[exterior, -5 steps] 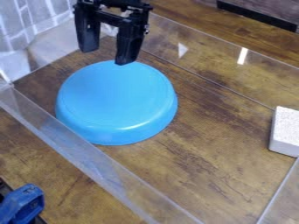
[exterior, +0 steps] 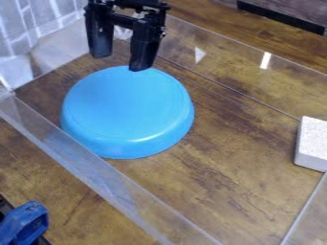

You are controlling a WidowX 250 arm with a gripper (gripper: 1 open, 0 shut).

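My black gripper (exterior: 121, 48) hangs at the top of the view, open, with its two fingers apart and nothing visible between them. It is over the far edge of a round, smooth blue dome-like object (exterior: 126, 113), which rests on a wooden surface (exterior: 230, 182) inside clear walls.
A white block (exterior: 311, 144) lies at the right edge. A blue object (exterior: 19, 225) sits outside the clear wall at the lower left. Clear panels border the wooden area on the left, back and right. The floor right of the blue dome is otherwise bare.
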